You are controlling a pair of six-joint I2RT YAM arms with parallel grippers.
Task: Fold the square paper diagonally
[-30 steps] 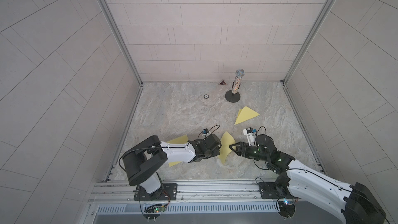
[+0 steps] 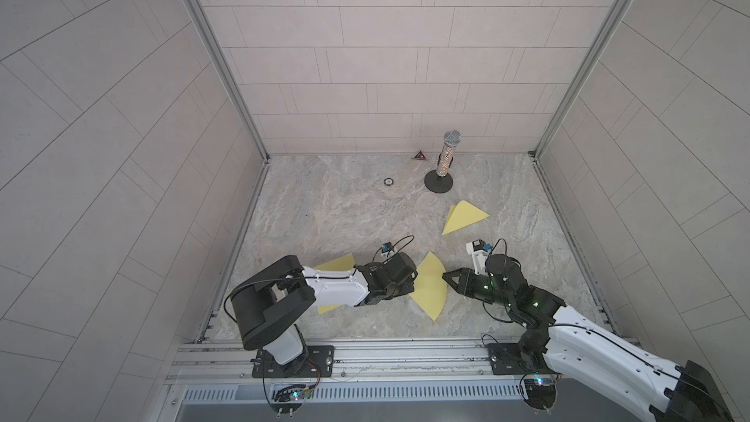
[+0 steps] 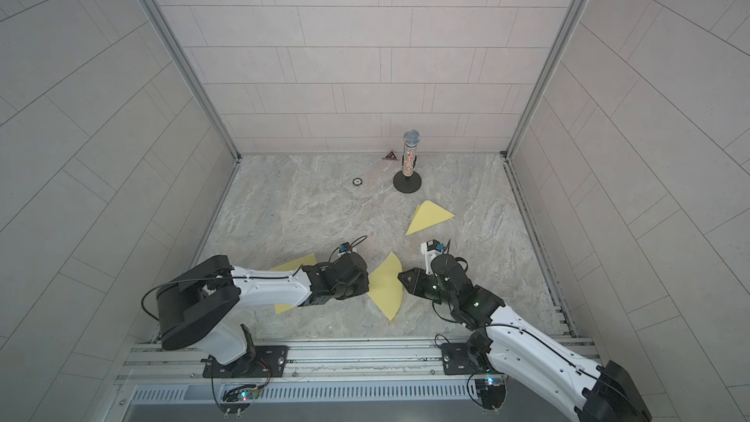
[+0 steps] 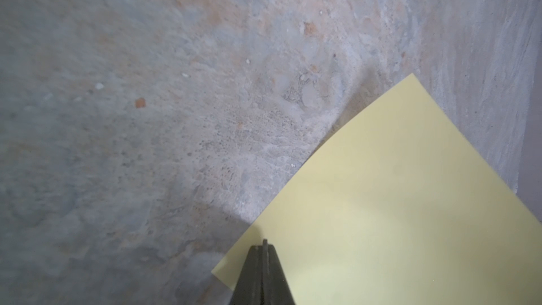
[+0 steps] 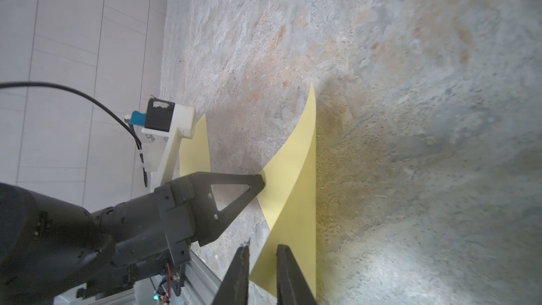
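The yellow square paper [image 2: 428, 289] lies near the table's front, between the two arms. In the right wrist view the paper [image 5: 293, 220] rises in a curved, raised flap rather than lying flat. My left gripper is shut with its tips on the paper near one corner; nothing clearly shows pinched between them. My right gripper stands part open, its fingers apart, with the paper's raised corner visible in the gap between them. In the top left view the right gripper [image 2: 445, 276] is at the paper's right edge.
Another yellow sheet [image 2: 336, 264] lies partly under the left arm. Farther back is a folded yellow paper [image 2: 464, 217]. A microphone on a stand [image 2: 443, 168], a small triangular item [image 2: 419, 156] and a small ring [image 2: 388, 182] stand at the rear; the back left is clear.
The paper's right flap has swung out to the right and spreads wider than before. My right gripper has shifted slightly to the right. The left arm has stayed put.
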